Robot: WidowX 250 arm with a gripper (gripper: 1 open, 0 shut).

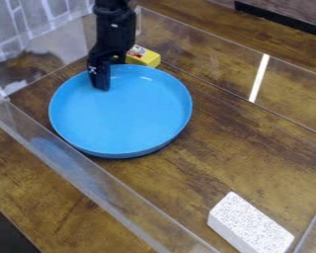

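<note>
A large blue round plate or shallow dish [121, 119] lies on the wooden surface inside a clear-walled area. My dark gripper [102, 72] is at the plate's far rim, at the upper left, pointing down. Its fingertips are small and dark against the rim, so whether they touch or straddle it is unclear. A yellow block [142, 57] sits just right of the gripper, behind the plate.
A white speckled block [251, 222] lies at the lower right. A white streak of glare shows on the clear wall at the upper right. Clear walls run along the left and across the foreground. The right side of the wooden surface is largely bare.
</note>
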